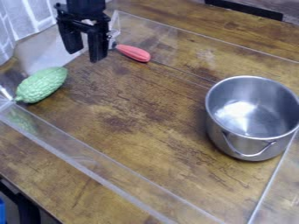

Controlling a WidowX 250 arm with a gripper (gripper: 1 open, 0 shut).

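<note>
My black gripper (84,42) hangs at the top left, above the board, with its two fingers pointing down and apart, nothing visible between them. A pink elongated object (133,53) lies just to its right. A green bumpy vegetable (42,84) rests at the left, below the gripper. A steel pot (251,118) stands empty at the right.
Clear plastic walls (111,171) edge the wooden work surface (140,122). The middle of the surface is bare. A white curtain-like backdrop fills the top left corner.
</note>
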